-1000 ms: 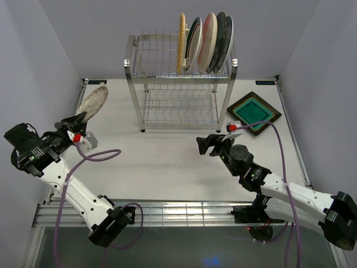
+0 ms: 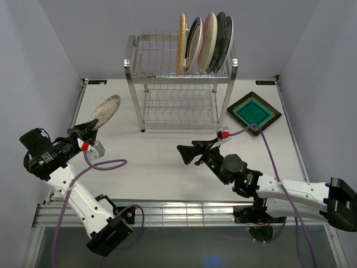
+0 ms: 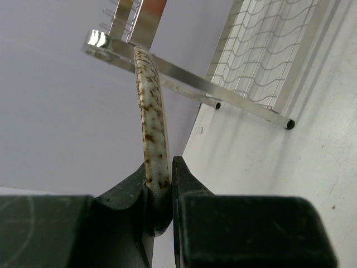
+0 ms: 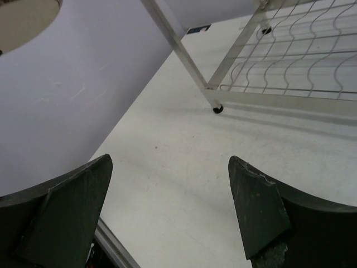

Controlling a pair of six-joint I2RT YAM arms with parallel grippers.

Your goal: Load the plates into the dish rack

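A speckled cream plate [image 2: 106, 110] is gripped on edge by my left gripper [image 2: 90, 127] at the table's left, left of the dish rack [image 2: 179, 80]. The left wrist view shows the plate [image 3: 150, 123] between the shut fingers, with the rack [image 3: 245, 103] beyond. Several plates [image 2: 207, 43] stand upright in the rack's right half of the upper tier; its left half and lower tier are empty. My right gripper [image 2: 189, 151] is open and empty in front of the rack; the right wrist view shows its fingertips [image 4: 251, 190] wide apart.
A dark square dish [image 2: 235, 110] with a green centre lies right of the rack. The table [image 2: 145, 162] is clear in front of the rack. Walls enclose the sides and back, and a metal rail runs along the front edge.
My left gripper has moved a little to the right with the plate. The right arm has moved leftward, toward the middle of the table.
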